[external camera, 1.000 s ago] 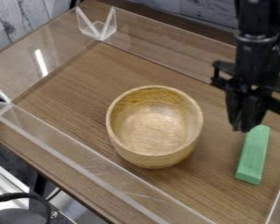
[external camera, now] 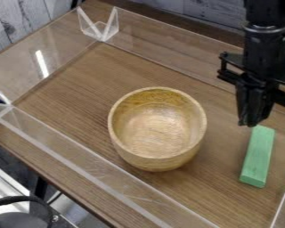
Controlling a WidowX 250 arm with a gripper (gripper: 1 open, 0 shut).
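Observation:
My black gripper (external camera: 251, 112) hangs from the upper right, shut, with nothing seen between its fingers. It is above and a little left of a green oblong block (external camera: 258, 156) that lies on the wooden surface at the right. A large round tan bowl (external camera: 157, 150) sits at the centre, left of the block.
The wooden tray (external camera: 79, 76) has open room at the left and back, with clear walls along its edges. A clear angular piece (external camera: 99, 28) stands at the back left. A black cable lies outside at the lower left.
The gripper has shifted slightly to the right and appears a little higher. The bowl and green block have not moved.

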